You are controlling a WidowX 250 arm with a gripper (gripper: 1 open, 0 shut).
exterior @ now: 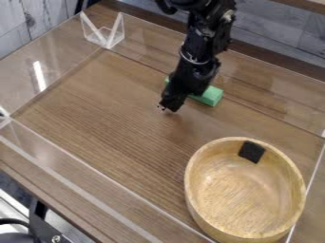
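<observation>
The black robot arm [203,52] reaches down from the back over the wooden table [102,133], its gripper [168,104] low near the middle, the fingertips at or just above the surface. The gripper looks shut, though small and dark, and nothing shows between its fingers. A green block [207,96] lies just right of and behind the fingertips, partly hidden by the arm.
A large tan bowl [245,204] with a black piece [253,153] on its inner wall fills the front right. A clear plastic holder [105,28] stands at the back left. The left and front middle of the table are clear.
</observation>
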